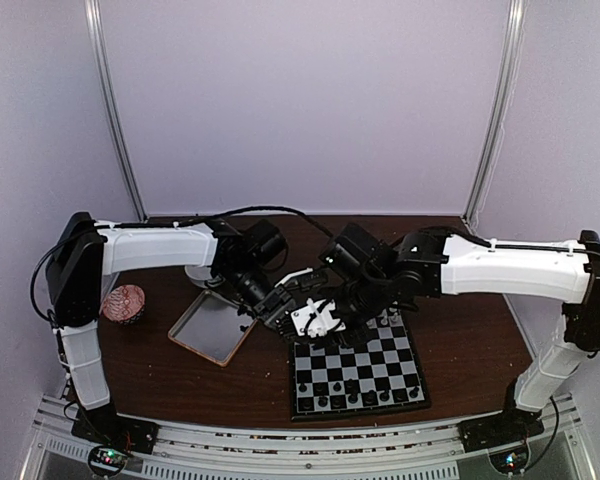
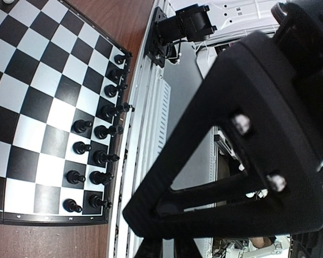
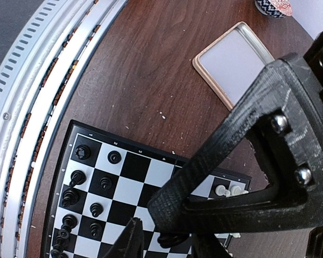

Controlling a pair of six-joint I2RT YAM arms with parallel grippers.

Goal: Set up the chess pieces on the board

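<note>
The chessboard lies at the front centre, black pieces standing in rows along one side, white pieces at the opposite side. My left gripper and right gripper meet close together above the board's back left, overlapping in the top view. In the right wrist view a dark object sits at the right gripper's fingertips, partly hidden; whether it is held cannot be told. The left fingertips are mostly hidden, so their state is unclear.
A metal tray lies left of the board, with a patterned bowl farther left. Bare table is free to the right.
</note>
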